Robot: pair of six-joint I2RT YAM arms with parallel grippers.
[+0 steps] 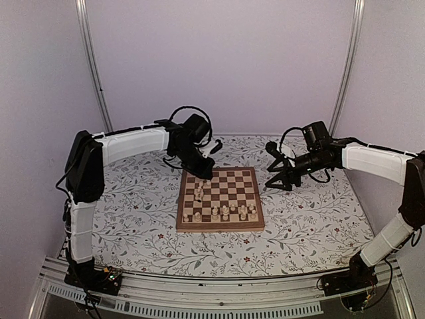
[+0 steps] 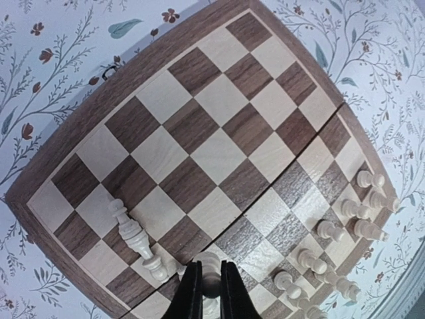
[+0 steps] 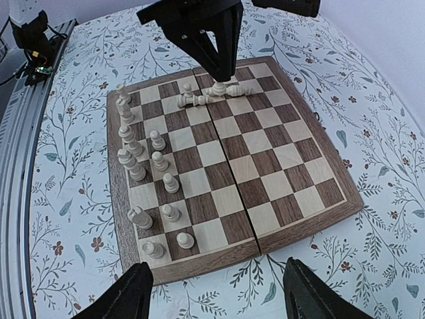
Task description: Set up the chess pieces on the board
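Observation:
The chessboard [image 1: 230, 197] lies on the table with pale pieces on it. My left gripper is shut on a pale chess piece [image 2: 208, 258], low over the left part of the board; its fingers hide much of that piece. Close by, a tall pale piece lies on its side, and the right wrist view shows another fallen piece [image 3: 192, 100] near it. Several pawns [image 3: 170, 183] stand in a row, with taller pieces [image 3: 131, 165] upright along the edge behind them. Off the board's right side, my right gripper stands open and empty.
Most of the board's far half is bare. Patterned cloth [image 1: 299, 239] around the board is clear of objects. Pale walls [image 1: 40, 133] rise at the sides and back, and a metal rail [image 1: 219, 309] runs along the front.

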